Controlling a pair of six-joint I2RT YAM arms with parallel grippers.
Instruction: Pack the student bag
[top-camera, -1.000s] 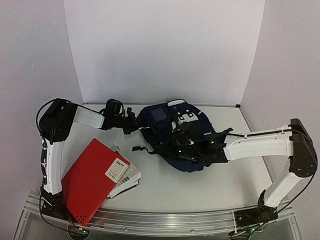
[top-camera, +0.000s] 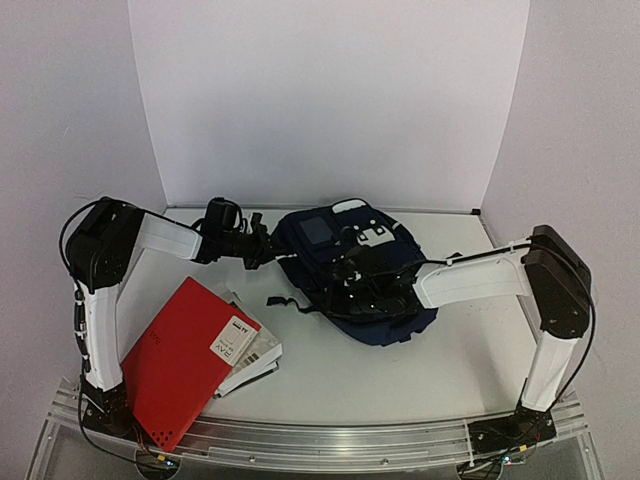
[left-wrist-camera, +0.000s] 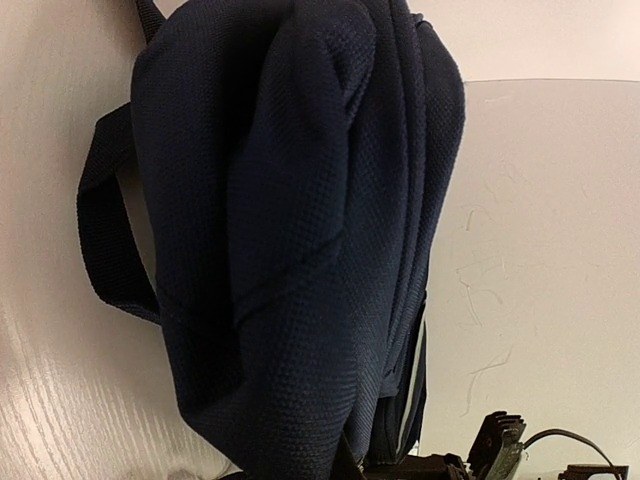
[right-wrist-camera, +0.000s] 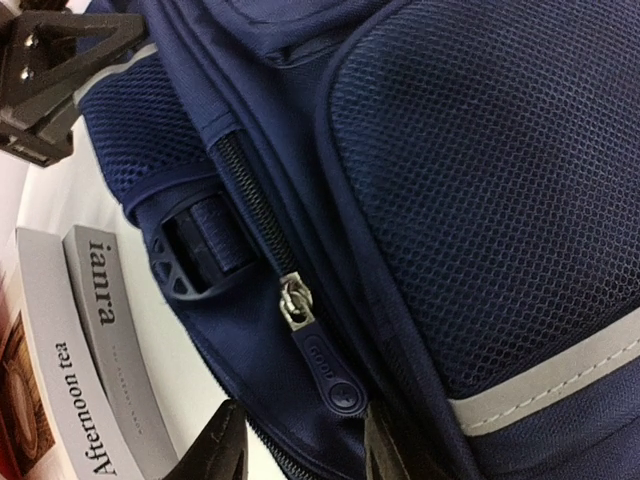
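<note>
The navy backpack lies on the table. Its side zipper pull hangs from a metal slider in the right wrist view. My right gripper is open, its two fingertips apart on either side of the pull's lower end, touching or not I cannot tell. My left gripper is at the bag's left edge; bag fabric fills its wrist view and hides the fingertips, so its grip is unclear. A red folder lies front left, partly over several books.
A loose black strap sticks out from the bag's left side. Bare table lies in front of the bag and to its right. A metal rail runs along the front edge.
My right arm has shifted left over the bag, bringing its gripper further in. The bag and left arm have moved slightly left; folder and books are unchanged.
</note>
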